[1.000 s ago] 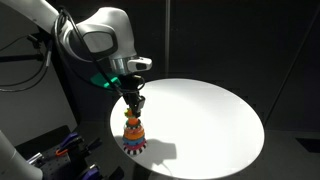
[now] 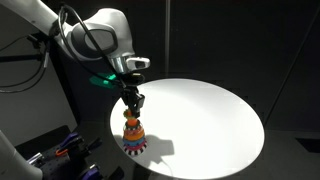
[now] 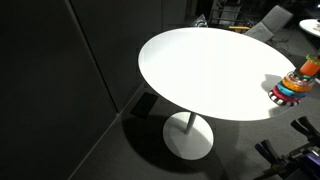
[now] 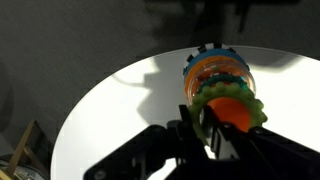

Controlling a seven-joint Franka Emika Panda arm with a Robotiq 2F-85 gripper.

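Note:
A stack of colored toy rings (image 2: pixel 134 137) stands near the left edge of the white round table. Its black-and-white base (image 3: pixel 282 98) shows at the bottom, with blue, red and orange pieces above. At the top, my gripper (image 2: pixel 133 104) points down. In the wrist view, a yellow-green scalloped ring (image 4: pixel 221 91) surrounds an orange piece (image 4: pixel 232 111), with blue and orange rings lower down. My gripper's dark fingers appear shut on the near rim of the yellow-green ring. Whether that ring rests on the stack or is slightly raised, I cannot tell.
The white tabletop (image 2: pixel 205 115) is bare to the right of the stack. Its rim passes close behind the stack in the wrist view. A dark floor lies beyond, and dark clamp-like parts (image 2: pixel 68 145) stand beside the table at the left.
My arm has shifted very slightly, and the orange-yellow piece at the top of the stack looks a little different beneath the gripper. The lower stack has not moved.

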